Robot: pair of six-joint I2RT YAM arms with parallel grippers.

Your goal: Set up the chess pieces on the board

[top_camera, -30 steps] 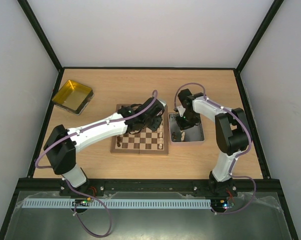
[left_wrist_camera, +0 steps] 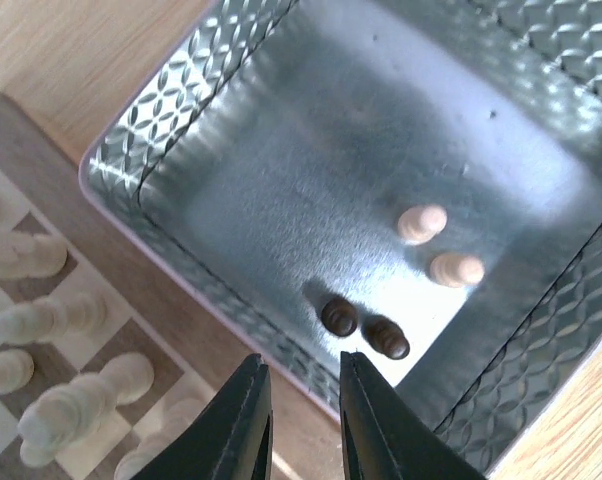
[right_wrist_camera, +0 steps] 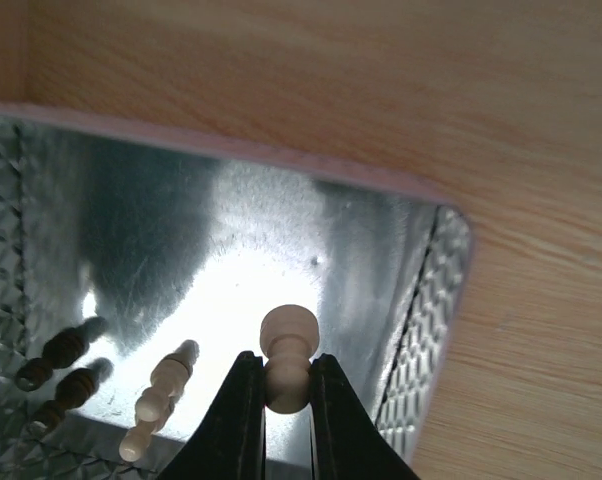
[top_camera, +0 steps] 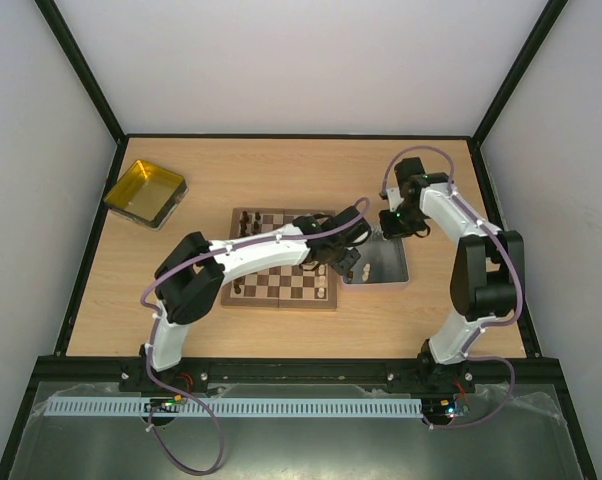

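Observation:
A light wooden chess piece (right_wrist_camera: 289, 340) is held between the tips of my right gripper, over the right part of the metal tray (right_wrist_camera: 141, 230). Inside the tray stand two light pieces (left_wrist_camera: 421, 222) and two dark pieces (left_wrist_camera: 339, 316). My left gripper is part open and empty, above the boundary between tray and chessboard. The chessboard (top_camera: 281, 300) holds rows of light pieces (left_wrist_camera: 81, 410) on its right side and dark pieces (top_camera: 244, 222) on its left.
A yellow metal container (top_camera: 146, 192) sits at the back left. Bare wooden table (top_camera: 181, 330) surrounds board and tray, with free room at the front and back.
My left arm has swung rightward from over the board toward the tray. My right gripper has moved right and back from over the tray's middle.

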